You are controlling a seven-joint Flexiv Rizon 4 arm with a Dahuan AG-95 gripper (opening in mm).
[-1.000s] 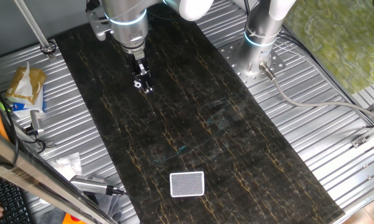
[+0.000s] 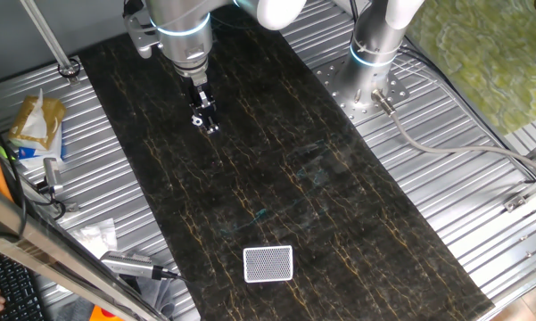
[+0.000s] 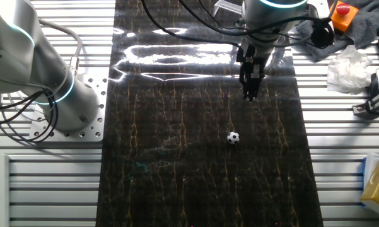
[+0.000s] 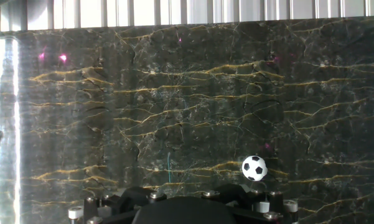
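A small black-and-white ball, patterned like a football (image 3: 233,137), rests on the dark marbled board. In the wrist view the ball (image 4: 254,168) lies right of centre, just beyond the right-hand finger. Exterior view 1 shows it right beside the gripper's fingers. My gripper (image 3: 249,98) points down over the board, a short way from the ball and apart from it. In the wrist view its two sides stand well apart, so it looks open; nothing shows between the fingers. A white mesh-topped rectangular basket or rack (image 2: 268,264) sits near the board's front end, well away from my gripper (image 2: 207,127).
My own arm's base column (image 2: 367,80) is bolted beside the board's right edge. Tissue pack (image 2: 37,125), crumpled white plastic (image 2: 96,237) and a grey device (image 2: 129,265) lie on the ribbed metal table to the left. The board between gripper and basket is clear.
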